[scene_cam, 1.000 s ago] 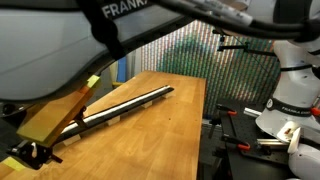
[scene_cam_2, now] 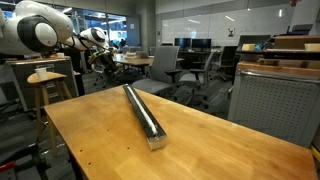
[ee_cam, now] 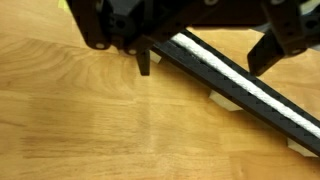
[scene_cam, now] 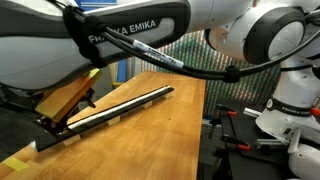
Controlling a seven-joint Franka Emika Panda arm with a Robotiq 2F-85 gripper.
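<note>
A long black bar (scene_cam: pixel 118 112) with a white strip along its top lies on the wooden table. It shows at full length in exterior view 2, running away from the near end of the bar (scene_cam_2: pixel 152 130). In the wrist view my gripper is open, its fingers apart on either side of the bar (ee_cam: pixel 238 82), with nothing held. The white strip crosses diagonally below the gap. Exterior view 1 has the gripper at the bar's left end, partly hidden by the arm. Whether the fingers touch the bar, I cannot tell.
Bare wood of the table (scene_cam_2: pixel 215 145) spreads to the right of the bar. Pale pieces (ee_cam: pixel 225 101) show along the bar's edge in the wrist view. A stool (scene_cam_2: pixel 45 85) stands by the table's left edge, and office chairs (scene_cam_2: pixel 190 65) are behind.
Over the last second my gripper has moved from the near left corner of the table, rightward and toward the back in exterior view 1, to the bar's left end. The bar looks unmoved.
</note>
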